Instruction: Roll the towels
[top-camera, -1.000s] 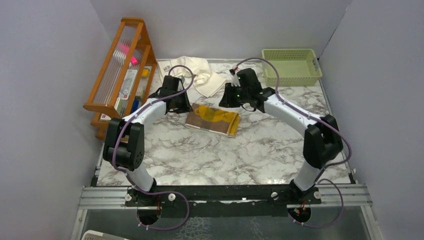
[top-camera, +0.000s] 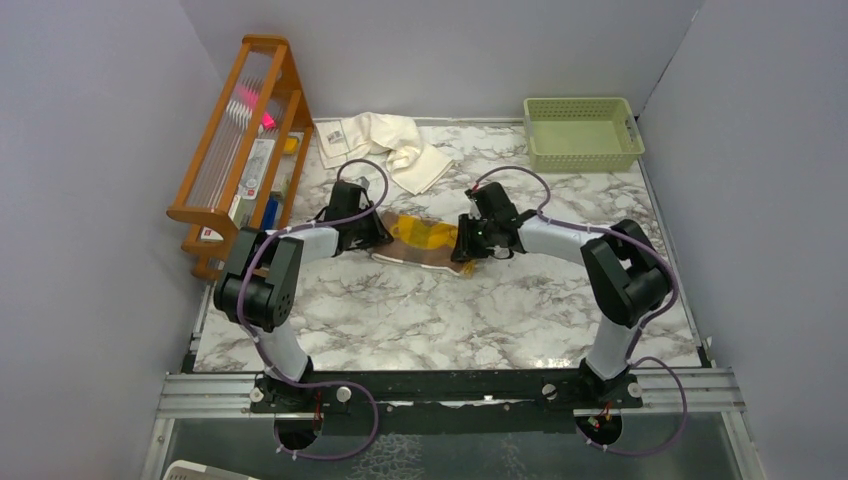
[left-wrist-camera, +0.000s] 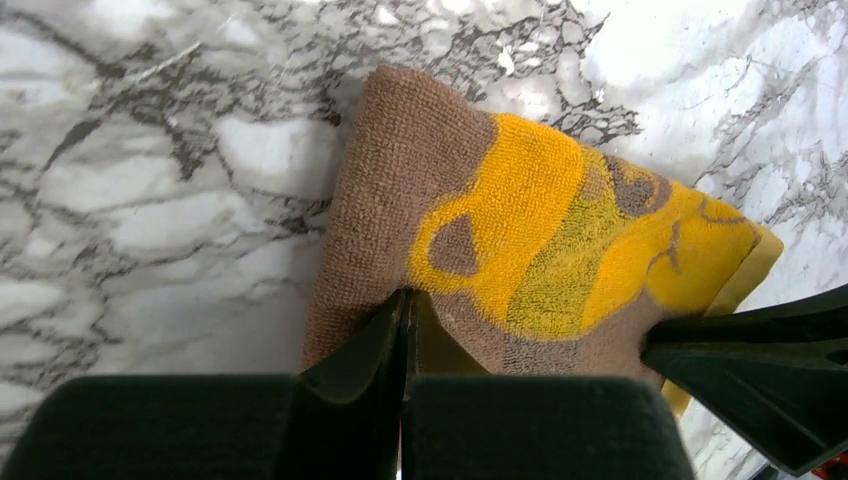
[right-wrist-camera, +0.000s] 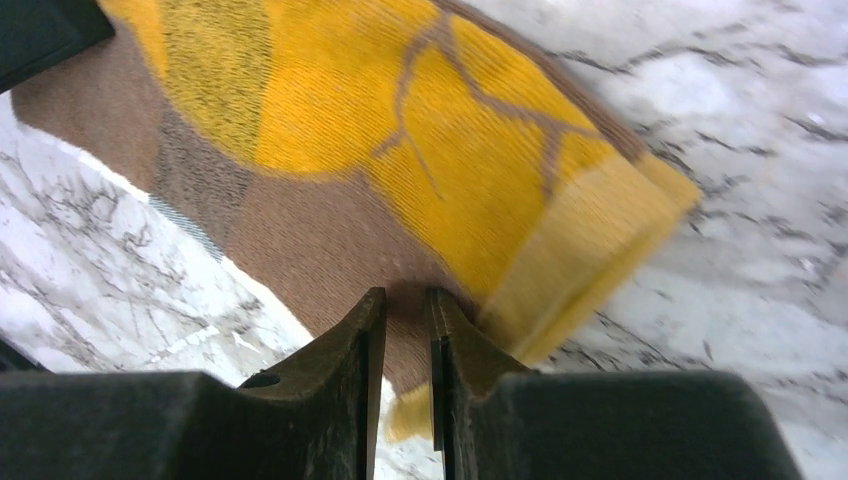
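A brown and yellow towel (top-camera: 420, 240) lies folded flat on the marble table, its ends under both grippers. My left gripper (top-camera: 377, 233) is shut and pressed down on the brown left end of the towel (left-wrist-camera: 370, 190); whether cloth is between its tips is hidden. My right gripper is down on the right end, beside a turned yellow edge, its fingers slightly apart and sunk into the cloth. I cannot tell whether they grip it.
A white towel (top-camera: 400, 145) lies behind. A wooden rack (top-camera: 225, 215) stands at the left, a green basket (top-camera: 580, 150) at the back right. The front of the table (top-camera: 430, 325) is clear.
Both grippers have come down onto the towel, the right one moving a longer way toward the front and down onto its right end.
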